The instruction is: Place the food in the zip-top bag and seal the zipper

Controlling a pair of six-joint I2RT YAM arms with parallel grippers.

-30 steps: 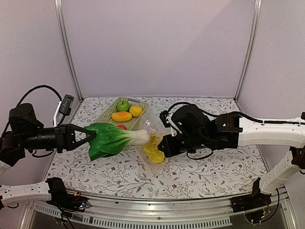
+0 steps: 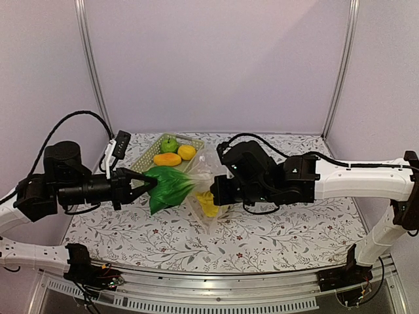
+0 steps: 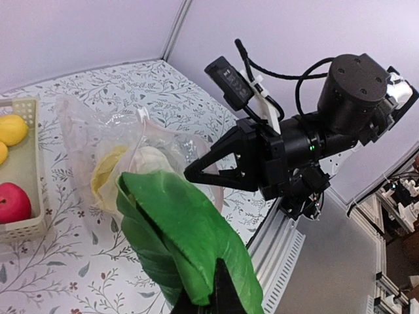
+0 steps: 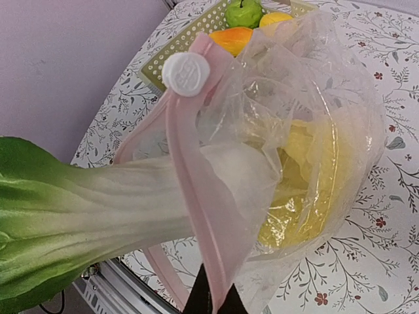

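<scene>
A leafy green bok choy [image 2: 169,188] lies level in the air, its leaf tips pinched by my shut left gripper [image 2: 152,183]. Its white stalk [image 4: 141,196] passes through the open mouth of the clear zip top bag [image 4: 340,124]. The bag's pink zipper edge [image 4: 185,140] carries a white slider [image 4: 186,73]. My right gripper is shut on that pink edge near the bottom of its wrist view. Inside the bag sits something yellow [image 4: 304,176], seen through the plastic. In the top view the right arm hides part of the bag's mouth.
A beige basket [image 2: 140,163] behind the bag holds a green apple [image 2: 169,145], an orange-yellow fruit [image 2: 167,159] and a yellow fruit [image 2: 186,152]; a red fruit [image 3: 13,203] shows in the left wrist view. Patterned table cloth lies clear in front and at right.
My left gripper has moved right with the bok choy, whose stalk has gone from over the bag's opening to inside it. The right gripper has shifted slightly left and up.
</scene>
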